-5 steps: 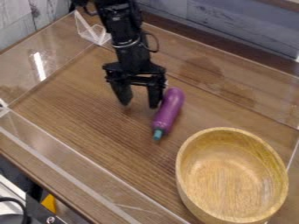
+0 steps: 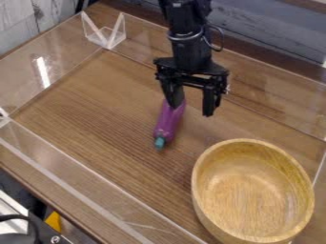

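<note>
A dark robot gripper [image 2: 193,99] reaches down from the top centre over the wooden surface, its two fingers set apart. A purple, elongated object with a teal tip [image 2: 169,124] lies on the wood just below the left finger, angled toward the viewer. Whether anything sits between the fingers is hard to see, but the purple object appears to lie outside them.
A large yellow bowl [image 2: 253,225] fills the lower right. A clear plastic container [image 2: 105,29] stands at the top left. The left of the wooden surface [image 2: 76,124] is clear.
The gripper has moved right from the middle-left. The purple object has shifted and now lies further left, under the gripper's left side.
</note>
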